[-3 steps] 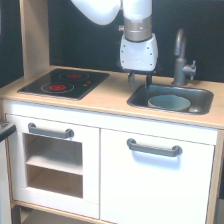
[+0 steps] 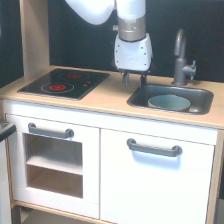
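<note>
The white arm hangs from the top centre, its gripper point(image 2: 134, 77) held just above the countertop point(image 2: 109, 93) at the back left corner of the sink. Its fingers are small and dark against the backdrop; whether they are open or shut is hard to tell. A teal bowl point(image 2: 169, 103) lies in the grey sink point(image 2: 205, 98), beneath the faucet point(image 2: 180, 54).
A black stovetop point(image 2: 64, 83) with red rings fills the left of the counter. Below are white cabinet doors point(image 2: 157, 181) with grey handles, and an open-windowed oven door point(image 2: 62, 145) at left. The counter between stove and sink is clear.
The arm and gripper have shifted slightly left. The bowl and the rest of the kitchen look the same.
</note>
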